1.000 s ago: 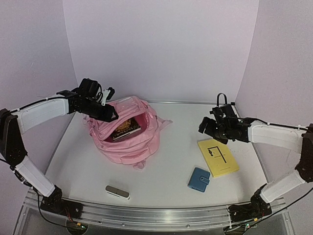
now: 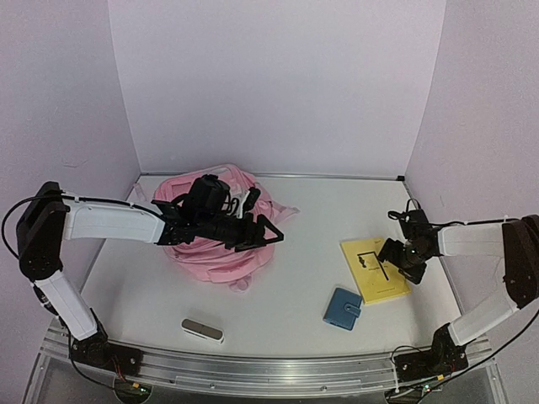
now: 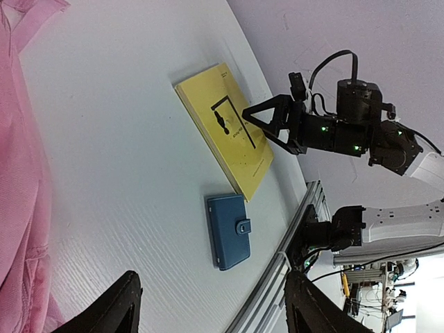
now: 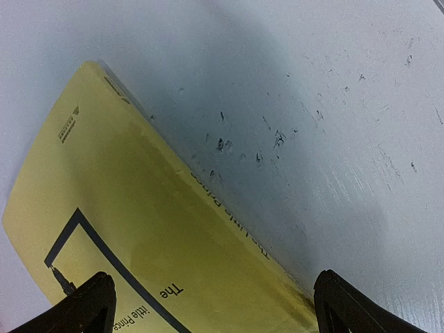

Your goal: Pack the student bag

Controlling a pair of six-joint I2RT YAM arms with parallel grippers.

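A yellow book (image 2: 366, 279) lies flat on the right of the table. My right gripper (image 2: 397, 263) is low over its right edge. In the right wrist view the fingers (image 4: 347, 305) stand wide apart, with the book's spine running down between them. A blue notebook (image 2: 343, 309) with a clasp lies left of the book's near end. The pink bag (image 2: 215, 265) sits at the left, largely covered by my left arm, so its mouth is hidden. My left gripper (image 2: 266, 235) hangs at the bag's right side, its fingers (image 3: 114, 305) open and empty.
A grey-and-white case (image 2: 203, 330) lies near the front edge at left. Bare white table (image 2: 290, 311) separates the bag from the notebook and book. Walls close in both sides, with the right one near my right arm.
My left gripper has swung right and nearer across the bag, covering the dark book seen inside earlier. My right gripper has moved right and down to the yellow book's edge.
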